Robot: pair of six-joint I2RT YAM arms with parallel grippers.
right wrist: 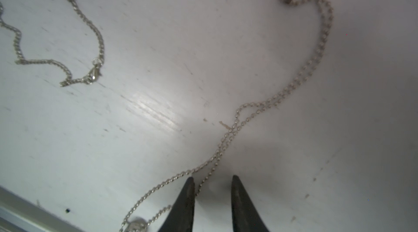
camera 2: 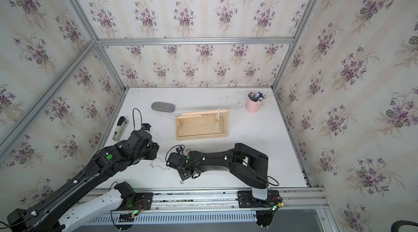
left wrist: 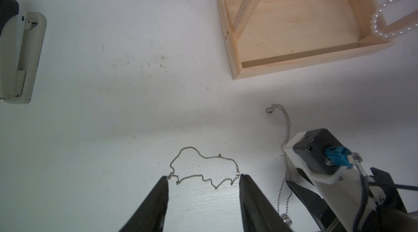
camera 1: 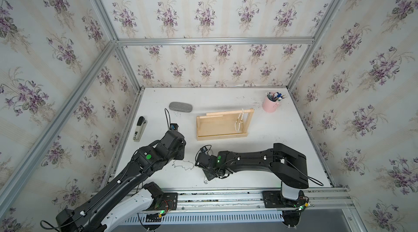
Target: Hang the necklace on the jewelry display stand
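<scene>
On the white table lie two thin chains. A beaded chain with a small round pendant, the necklace (right wrist: 300, 75), runs diagonally through the right wrist view. My right gripper is part open over its lower stretch, with nothing seen held between the fingers. A second silver chain (left wrist: 201, 175) lies in a loose loop in the left wrist view. Above that loop hangs my left gripper, open, its fingers apart and empty. The wooden display stand (camera 1: 222, 136) has a box base and a top bar; a pearl necklace (camera 1: 238, 121) hangs from its right side.
A stapler (camera 1: 139, 128) lies at the left, a grey case (camera 1: 180, 107) at the back, and a pink pen cup (camera 1: 270, 104) at the back right. Table space between the stand and cup is clear. The right arm reaches across the front of the table.
</scene>
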